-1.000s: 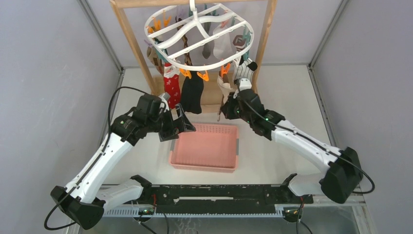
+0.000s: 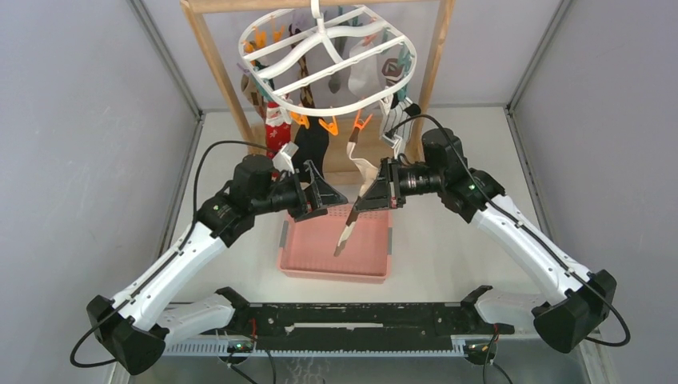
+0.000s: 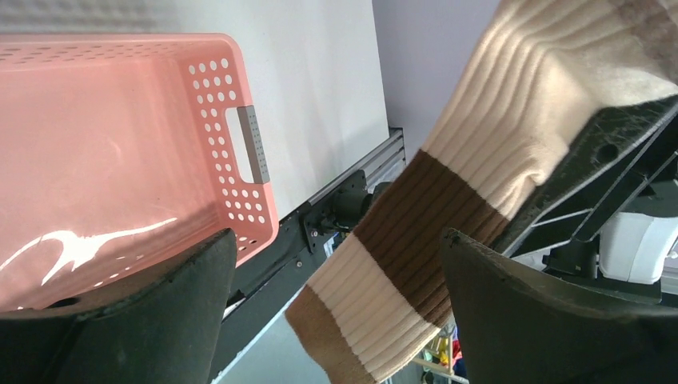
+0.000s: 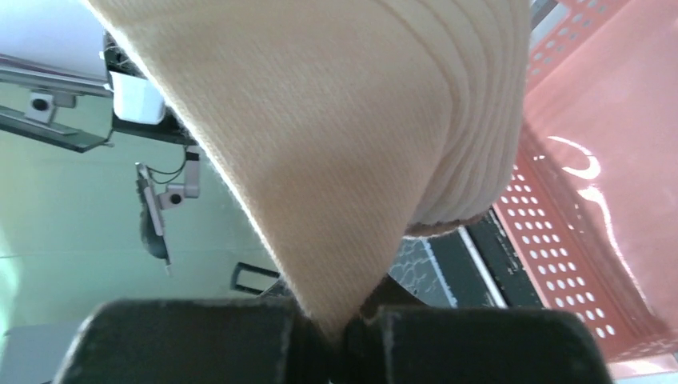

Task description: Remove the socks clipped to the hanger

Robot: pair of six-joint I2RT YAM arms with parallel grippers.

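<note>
A cream and brown sock (image 2: 366,172) stretches from an orange clip (image 2: 362,120) on the white hanger (image 2: 376,104) down to my right gripper (image 2: 366,202). That gripper is shut on the sock, whose cream cloth (image 4: 320,160) runs into the pinch between its fingers in the right wrist view. The sock's striped end (image 2: 345,238) dangles below, over the basket. Just left of it, my left gripper (image 2: 326,203) stands open. In the left wrist view, the striped end (image 3: 376,304) shows across the gap between the fingers and is partly hidden by the right-hand finger (image 3: 520,296).
A pink basket (image 2: 336,278), empty as far as it shows, sits below both grippers. Other socks hang from the hanger, among them a red one (image 2: 277,132), a black one (image 2: 312,148) and a striped one (image 2: 397,114). Wooden posts (image 2: 217,68) flank it.
The right gripper has moved slightly down, drawing the sock away from its clip, and the sock's end now hangs lower. The left gripper has shifted right, closer to the sock.
</note>
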